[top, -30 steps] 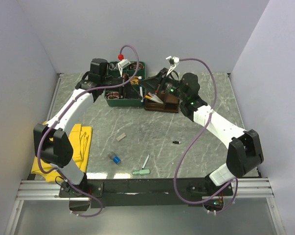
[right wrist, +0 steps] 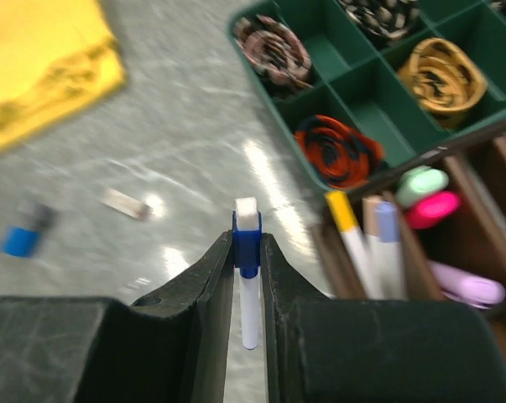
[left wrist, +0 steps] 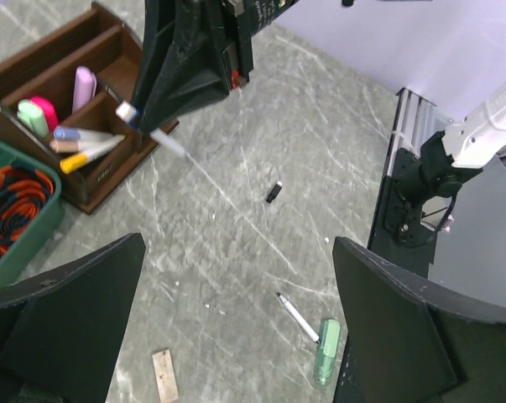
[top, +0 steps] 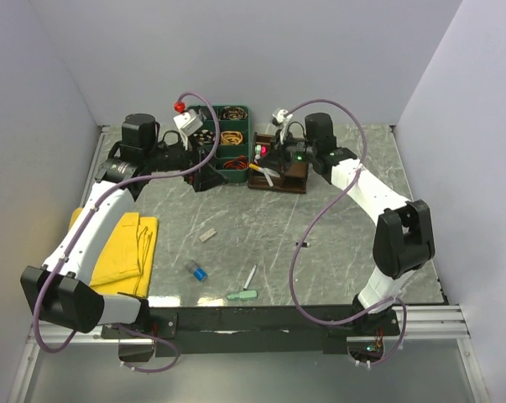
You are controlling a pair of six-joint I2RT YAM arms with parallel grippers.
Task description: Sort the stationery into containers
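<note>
In the right wrist view my right gripper is shut on a white marker with a blue band (right wrist: 249, 306), held above the wooden organiser (top: 288, 185), whose compartments hold highlighters and markers (right wrist: 434, 209). My left gripper (top: 209, 174) is open, left of it by the green divided box of coiled cables; nothing shows between its fingers in the left wrist view (left wrist: 234, 302). On the table lie a pen (left wrist: 298, 317), a green highlighter (left wrist: 327, 353), a blue-capped object (top: 199, 273), an eraser-like block (top: 207, 235) and a small black item (left wrist: 273, 191).
A folded yellow cloth (top: 118, 264) covers the table's left front. The middle and right of the marble tabletop (top: 345, 243) are largely clear. Walls stand at the back and both sides.
My left arm has drawn back leftwards from the right gripper. The right gripper, with the marker, has moved right over the wooden organiser.
</note>
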